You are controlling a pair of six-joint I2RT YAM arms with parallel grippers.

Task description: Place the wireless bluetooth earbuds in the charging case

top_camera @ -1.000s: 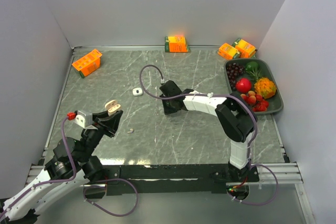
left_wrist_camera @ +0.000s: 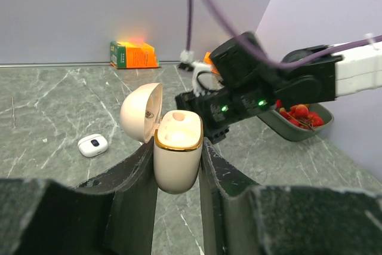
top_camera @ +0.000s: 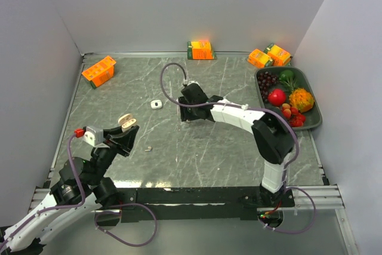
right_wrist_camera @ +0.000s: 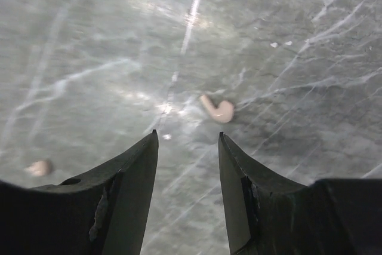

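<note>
An open cream charging case [left_wrist_camera: 177, 159] with a gold rim, also visible in the top view [top_camera: 128, 123], is held upright by my left gripper [top_camera: 125, 134], which is shut on it over the table's left part. My right gripper is open at mid-table, above a small pinkish earbud [right_wrist_camera: 222, 110] lying just beyond its fingertips. Another small pinkish piece [right_wrist_camera: 40, 168], blurred, lies to the left in the right wrist view; a small piece [top_camera: 149, 148] also shows in the top view.
A white case [top_camera: 156, 104] lies left of my right gripper. Orange boxes [top_camera: 201, 50] stand along the back and left; a fruit tray [top_camera: 316, 109] sits at the right. The front middle of the table [top_camera: 197, 159] is clear.
My right arm has shifted, now sitting a little further back and left than about a second ago. My left arm and the held case are unchanged.
</note>
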